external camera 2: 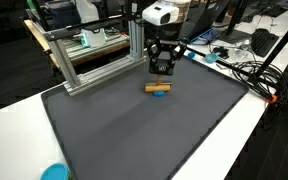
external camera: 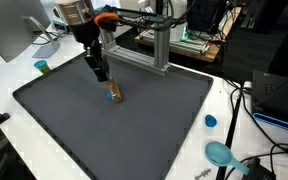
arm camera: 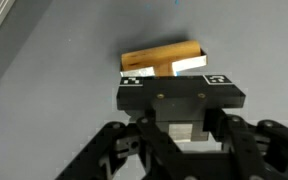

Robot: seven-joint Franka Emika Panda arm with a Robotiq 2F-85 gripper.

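Note:
An orange-brown cylinder (external camera 2: 158,88) with a stem rising from its middle is near the back of the dark board. White patches show on both sides of the stem in the wrist view, where the cylinder (arm camera: 162,56) lies just beyond the fingertips. My gripper (external camera 2: 163,70) points down over it, shut on the stem, whose upper end is hidden between the fingers. Right below the cylinder is a small blue object (external camera 2: 158,95), mostly covered. Whether the cylinder touches it or the board I cannot tell. In exterior view 1 the cylinder (external camera: 114,90) is just below the fingers.
Much of the dark board (external camera: 124,135) is bare, mainly in front of the cylinder. A metal frame (external camera 2: 106,74) stands along its back edge. Off the board are a blue cup (external camera: 211,121), a turquoise scoop (external camera: 222,155) and a blue-topped green container (external camera: 41,66).

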